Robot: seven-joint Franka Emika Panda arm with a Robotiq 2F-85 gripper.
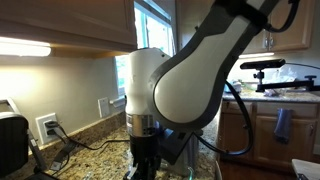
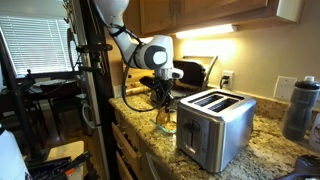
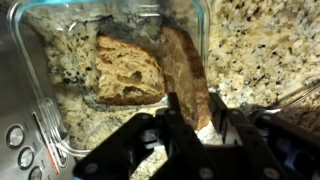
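Note:
A clear glass dish (image 3: pixel 205 28) on the counter holds a brown bread slice (image 3: pixel 128 72) lying flat. Beside it, a second, darker bread slice (image 3: pixel 183 62) leans near the dish's right side and reaches down to my gripper. My fingers stand part way apart, with the lower end of this darker slice between their tips. Whether they press on it cannot be told. In exterior view 2 the gripper (image 2: pixel 165 106) is low over the dish (image 2: pixel 166 122), behind the toaster. The arm hides the dish in exterior view 1.
A silver toaster (image 2: pixel 215 128) stands close by the dish, its metal side (image 3: pixel 18 135) at the wrist view's left edge. A dark bottle (image 2: pixel 299 108) is farther along the wall. Speckled counter (image 3: pixel 265 45) lies clear to the dish's right.

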